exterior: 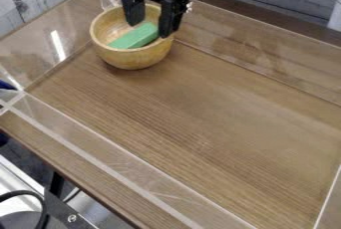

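A round yellow-tan bowl (pixel 126 57) sits at the upper left of the wooden table, with a green block (pixel 135 36) lying inside it. My black gripper (pixel 152 16) is over the bowl, its two dark finger assemblies apart, one over the middle of the bowl, toward its back rim, and one near its right side, above the green block. Whether it touches the block cannot be seen clearly.
The middle and right of the table are clear. A clear strip runs along the left side, with a black cable at the lower left corner. A wall stands at the top left.
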